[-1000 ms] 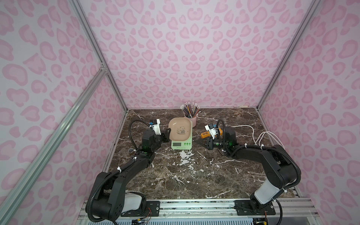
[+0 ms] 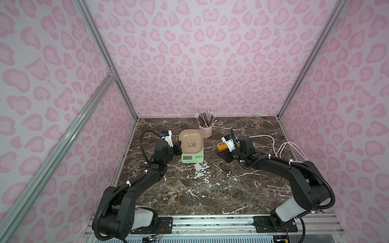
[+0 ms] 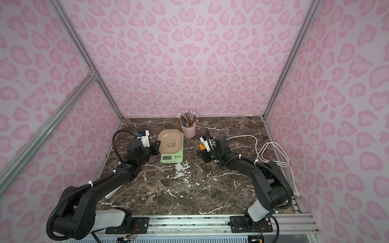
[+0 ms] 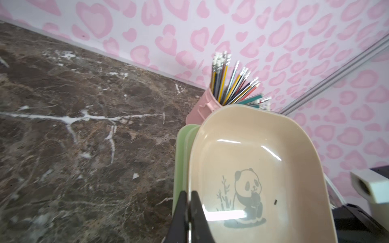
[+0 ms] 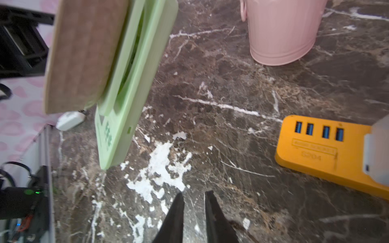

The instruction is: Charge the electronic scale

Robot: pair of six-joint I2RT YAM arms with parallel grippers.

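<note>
The electronic scale [image 2: 192,158], light green, carries a beige tray [image 2: 191,141] printed with a panda. My left gripper is at the tray's near-side edge, shut with the thin rim between its fingers. In the right wrist view the scale [image 5: 133,89] is seen edge-on and looks tilted and raised off the table. My right gripper is a little to the right of the scale, partly open with nothing visible in the gap. An orange socket block [image 5: 320,149] with several blue USB ports lies beyond it. I see no charging cable at the fingers.
A pink cup of pencils [image 2: 205,130] stands behind the scale. White cable [image 2: 289,147] coils at the right side. A small round metal item [image 2: 141,162] lies left of the left arm. The table's front middle is clear.
The scale and tray have shifted slightly left and toward the front, along with my left gripper. My right arm has changed its pose, with the wrist turned and the elbow farther right.
</note>
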